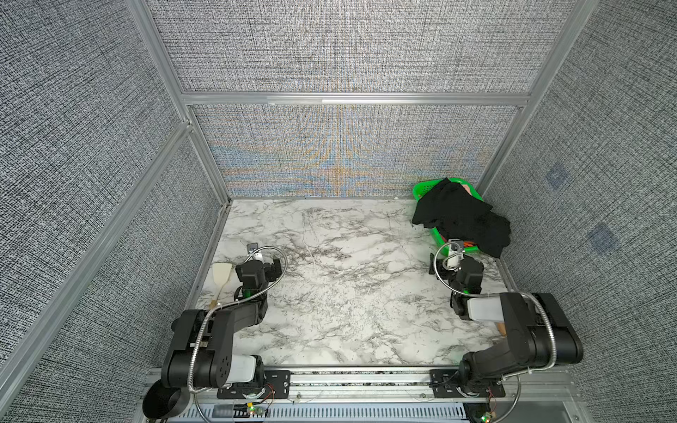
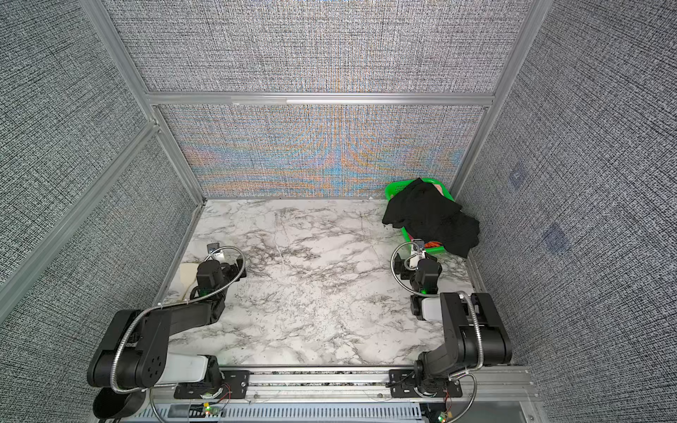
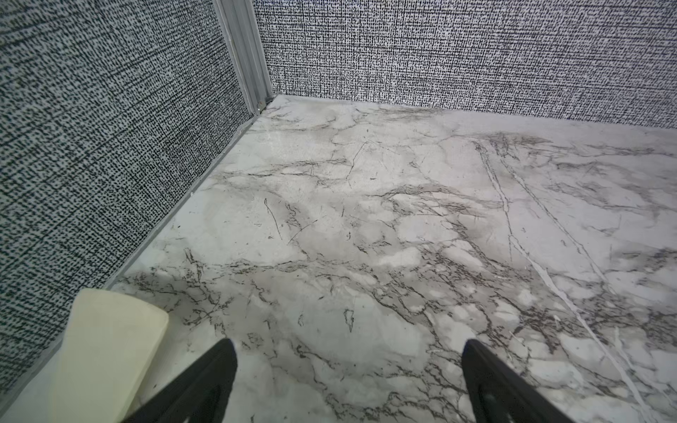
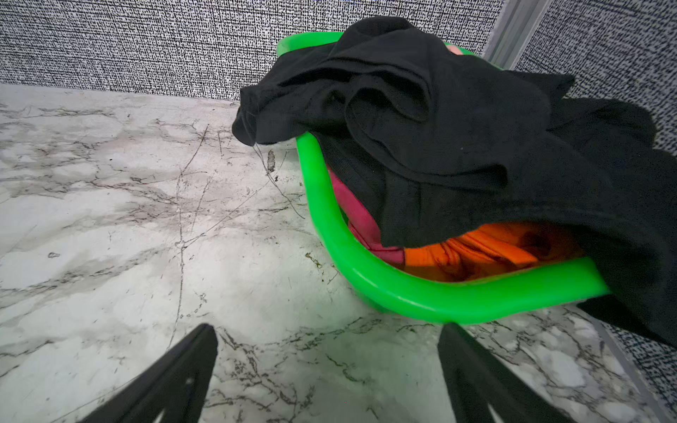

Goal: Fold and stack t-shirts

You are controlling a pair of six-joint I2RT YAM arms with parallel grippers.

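Note:
A crumpled black shirt (image 4: 493, 134) drapes over the green basket (image 4: 451, 299) at the table's far right corner, hanging past its left and right rims. Beneath it, orange cloth (image 4: 493, 248) and a strip of pink cloth (image 4: 358, 217) show inside; what else lies there is hidden. Just in front of the basket, my right gripper stands open and empty, its fingers apart from the cloth. Over on the left side of the table, my left gripper is open too, with only bare tabletop between its fingers.
A cream spatula-like tool (image 1: 222, 273) lies along the left wall beside the left gripper. The middle of the marble-patterned table (image 1: 338, 282) is bare. Walls close in the left, back and right sides. A dark cup (image 1: 165, 401) sits by the left arm's base.

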